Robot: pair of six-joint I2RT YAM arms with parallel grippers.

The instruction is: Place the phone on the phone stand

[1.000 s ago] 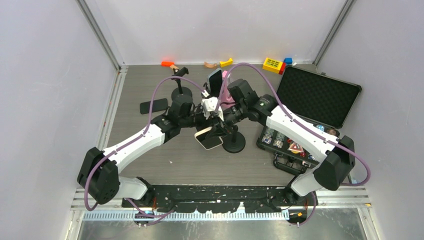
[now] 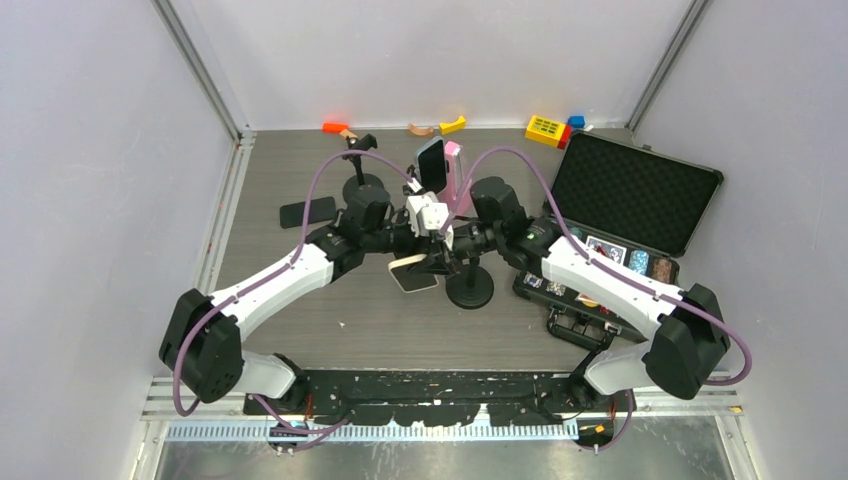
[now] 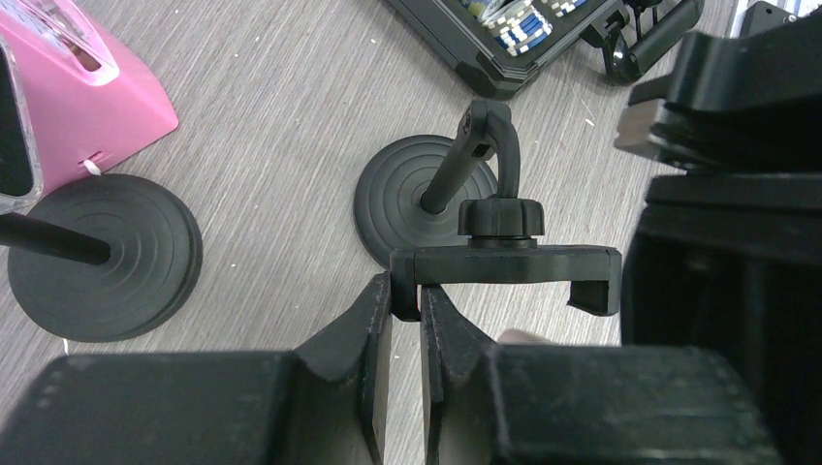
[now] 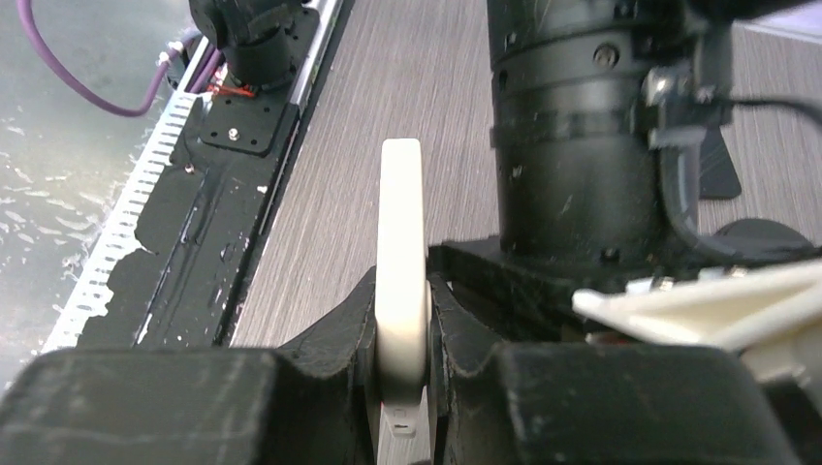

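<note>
My two grippers meet over the middle of the table. My left gripper is shut on the black bracket (image 3: 523,263) atop a phone stand, whose round base (image 3: 393,199) is on the table. My right gripper is shut on a pale phone (image 4: 399,223), seen edge-on. In the top view this phone (image 2: 414,276) is low beside the stand base (image 2: 469,293), largely under the grippers; whether it touches the bracket cannot be told.
A dark phone (image 2: 307,212) lies at left. Behind are another stand (image 2: 363,188), an upright phone (image 2: 431,163) and a pink object (image 3: 116,116). An open case (image 2: 630,200) fills the right side. The front middle table is clear.
My right arm has shifted slightly down and rightward in the top view since a second ago, and the held phone has turned a little. The left arm has barely moved.
</note>
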